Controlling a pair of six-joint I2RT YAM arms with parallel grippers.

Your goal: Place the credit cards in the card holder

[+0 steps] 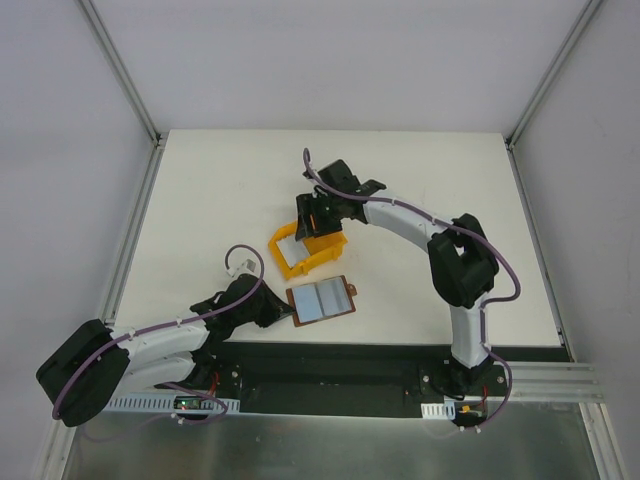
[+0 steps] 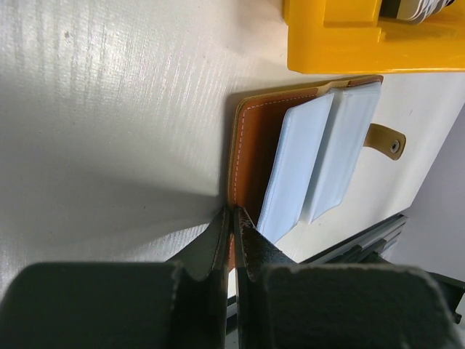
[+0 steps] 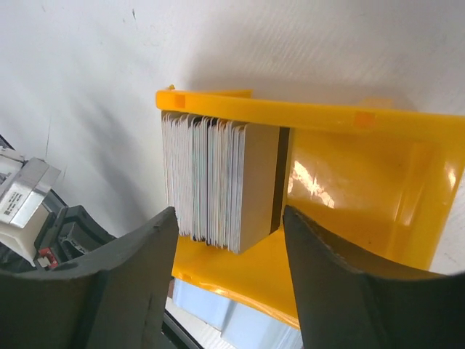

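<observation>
A row of cards [image 3: 207, 182] stands packed on edge at one end of the yellow tray [image 3: 305, 116]. Over the tray hangs my right gripper, its fingers parted with nothing gripped and the cards lying beyond the gap. The brown card holder [image 2: 254, 149] lies spread on the table with pale clear sleeves [image 2: 298, 163] and a snap strap [image 2: 385, 142]. At the holder's left edge, my left gripper is shut, its tips meeting the brown border. Whether the thin edge sits between those tips is hard to see.
The yellow tray [image 1: 277, 255] stands just behind the holder [image 1: 322, 300], close to it. Wide bare table [image 1: 200, 190] surrounds both, left, right and behind. A black strip [image 1: 320, 378] runs along the front edge.
</observation>
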